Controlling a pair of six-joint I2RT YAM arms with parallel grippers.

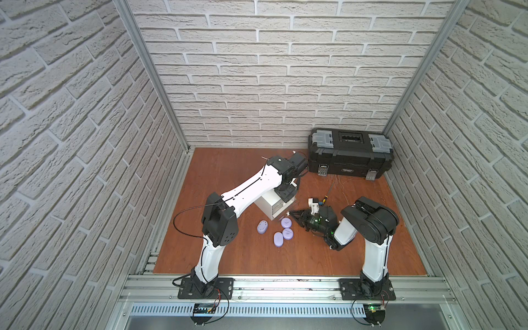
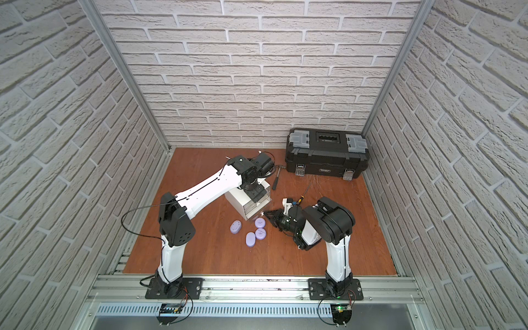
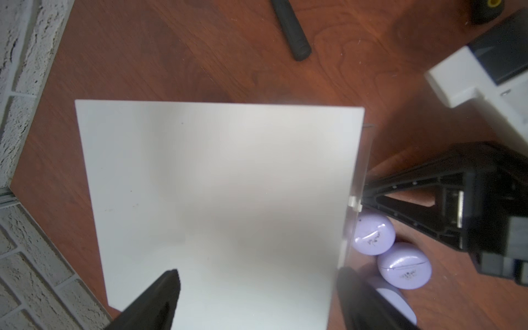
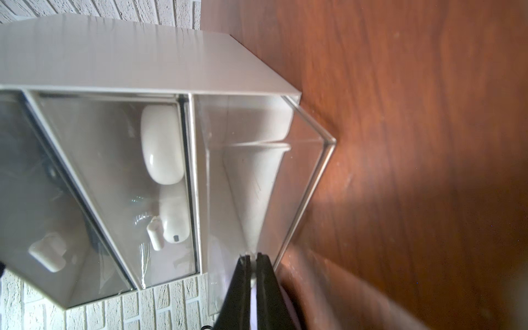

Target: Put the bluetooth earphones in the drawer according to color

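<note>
A white cabinet [image 1: 268,204] with clear-fronted drawers stands mid-table. Its bottom drawer [image 4: 297,181] is pulled part way out and looks empty. White earphone pieces [image 4: 163,145] show behind the clear front of the middle drawer. My right gripper is shut on the small knob of the bottom drawer. Above the cabinet's top [image 3: 231,192], my left gripper is open, with its fingers [image 3: 158,299] apart and nothing between them. Several lilac earphone cases [image 1: 263,226] lie in front of the cabinet; one round case [image 3: 374,233] is close by the pulled-out drawer.
A black toolbox [image 1: 350,153] sits at the back right. A hammer [image 2: 276,177] lies behind the cabinet, and a yellow-and-black screwdriver [image 2: 300,199] lies beyond my right arm. Bare wood spreads at the left and the front.
</note>
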